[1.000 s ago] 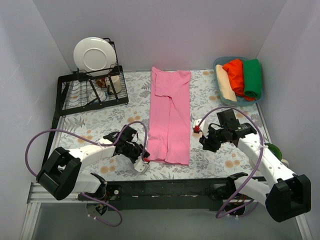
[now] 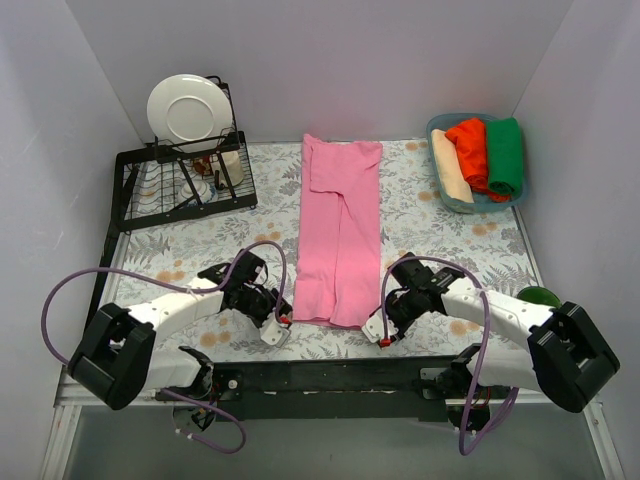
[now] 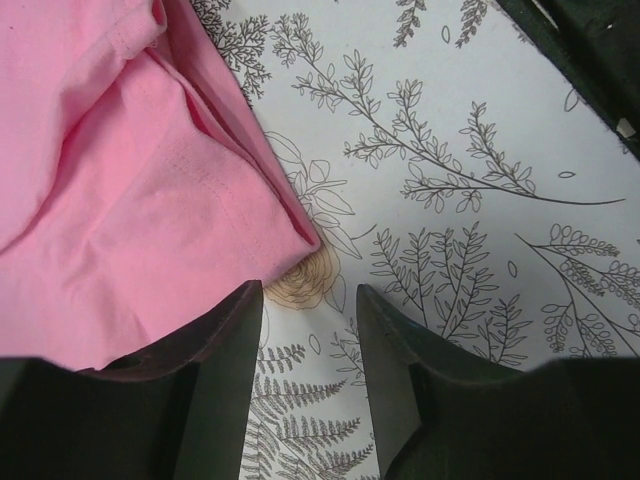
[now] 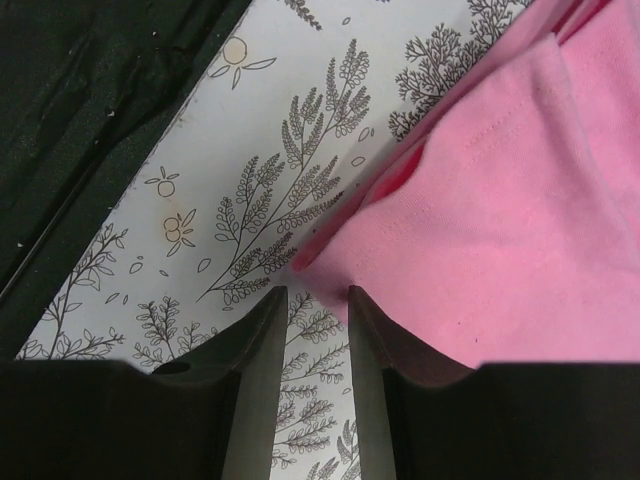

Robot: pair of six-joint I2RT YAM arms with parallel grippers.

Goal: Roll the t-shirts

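The pink t-shirt [image 2: 330,230] lies flat on the table, folded into a long strip that runs from the back wall toward the front edge. In the top view my left gripper [image 2: 289,312] is at the strip's front left corner. The left wrist view shows that corner [image 3: 285,235] just ahead of the left fingers, which stand apart with only tablecloth between their tips. At the front right corner is my right gripper [image 2: 375,327]. Its fingers are parted in the right wrist view, and the shirt's corner [image 4: 330,275] reaches in beneath the tips, with no hold on it visible.
A blue basket [image 2: 462,206] at the back right holds rolled orange, green and cream cloths. On the back left stands a black dish rack [image 2: 150,205] with a white plate [image 2: 190,108]. A green round object [image 2: 540,296] sits near the right edge.
My right gripper has come down and left, from right of the shirt to its front right corner. The left gripper has shifted only slightly. The shirt lies as before.
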